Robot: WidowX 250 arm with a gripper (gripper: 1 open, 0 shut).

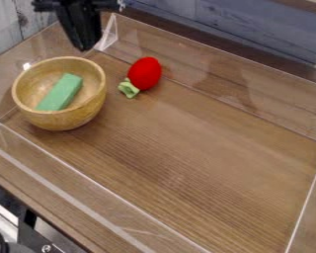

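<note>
A yellow bowl [92,109] sits at the left of the wooden table, holding a green oblong block [59,92]. Right of it lie a red oval object [143,72] and a small light-green piece [129,87]. My dark gripper [76,28] hangs at the top left, above and behind the bowl; its fingertips are hard to make out, and I see nothing held in it.
The middle and right of the table [213,168] are clear. A blue edge runs along the back right, and a pale wall stands at the upper left. A black cable lies at the bottom left.
</note>
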